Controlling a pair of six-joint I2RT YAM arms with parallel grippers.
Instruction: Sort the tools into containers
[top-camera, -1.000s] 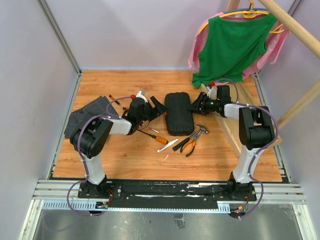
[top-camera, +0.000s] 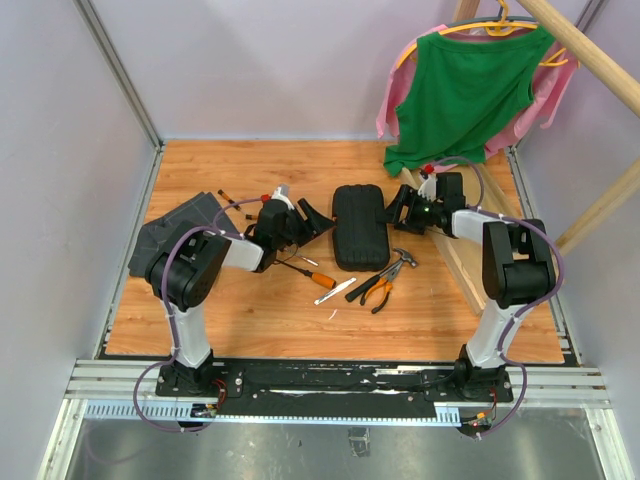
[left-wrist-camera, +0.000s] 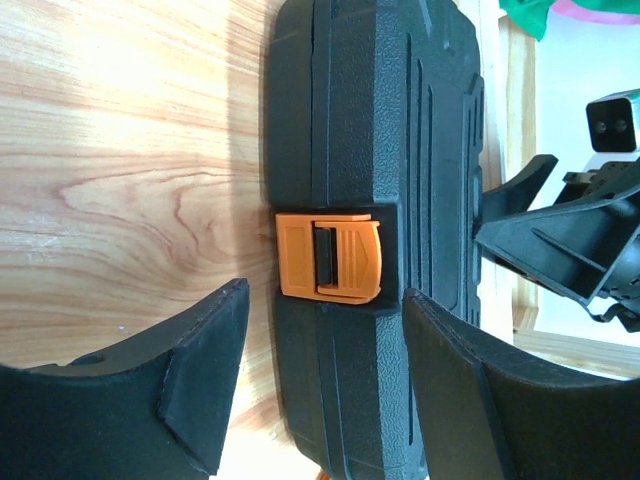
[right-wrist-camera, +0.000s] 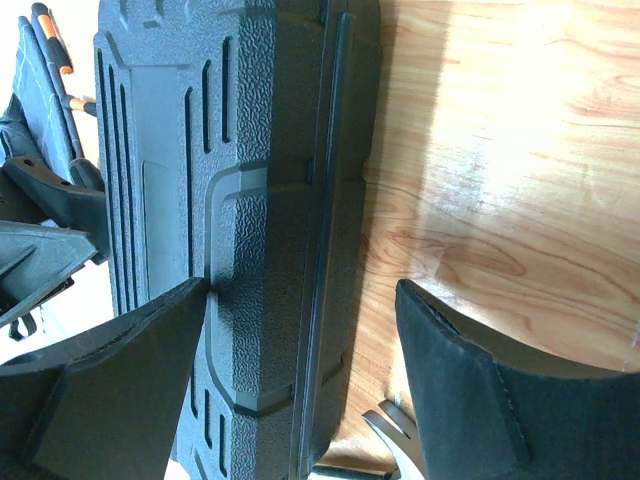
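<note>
The closed black tool case (top-camera: 360, 240) lies flat mid-table. My left gripper is open at its left side, fingers spread beneath an orange latch (left-wrist-camera: 330, 258). At the opposite side stands my right gripper, also open: one finger reaches over the lid, the other lies beyond the side edge. Near the case's front end are a hammer (top-camera: 376, 279), orange-handled pliers (top-camera: 380, 291), a silver tool (top-camera: 336, 291) and an orange screwdriver (top-camera: 321, 280). Two more dark-and-orange tools (top-camera: 229, 201) lie back left.
A dark cloth pouch (top-camera: 160, 238) is partly covered by the left arm. At right, a wooden rack (top-camera: 455, 255) with hanging clothes (top-camera: 470, 90) stands close to the right arm. Bare table (top-camera: 275, 325) is open at the front.
The case has slid very slightly to the right. Both grippers have shifted a little rightward, and the right gripper's fingers look wider apart. The loose tools have stayed put.
</note>
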